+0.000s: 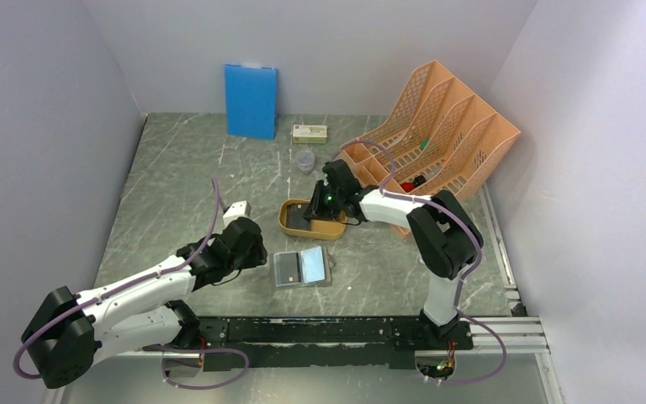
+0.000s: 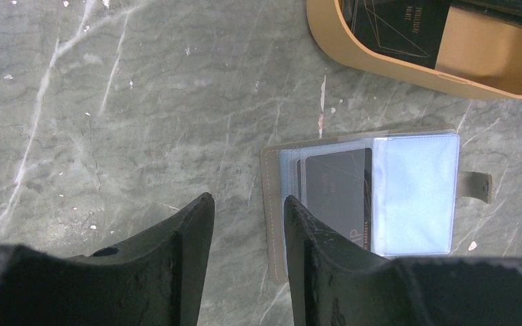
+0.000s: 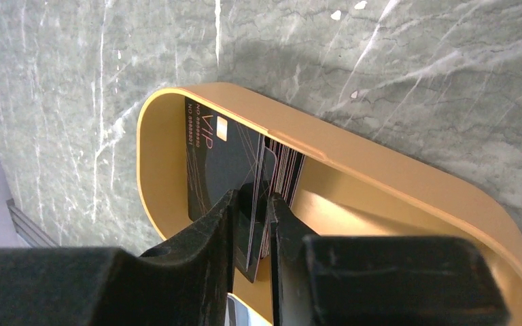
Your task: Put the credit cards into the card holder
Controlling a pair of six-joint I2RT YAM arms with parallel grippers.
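Observation:
An open card holder (image 2: 413,197) lies flat on the table, a dark card (image 2: 333,187) in its left side and a clear sleeve on the right. Beside it, my left gripper is open and empty. In the right wrist view, a tan oval tray (image 3: 380,159) holds dark cards; one marked VIP (image 3: 221,156) leans at the left end, with several stacked card edges (image 3: 289,170) next to it. My right gripper reaches into the tray, its narrowed fingers on either side of card edges. Whether they press on a card is unclear.
At the back stand a blue panel (image 1: 251,101), a small box (image 1: 309,135) and a clear cup (image 1: 304,161). An orange slotted rack (image 1: 463,139) fills the back right, close to the right arm. Table left of the tray is bare.

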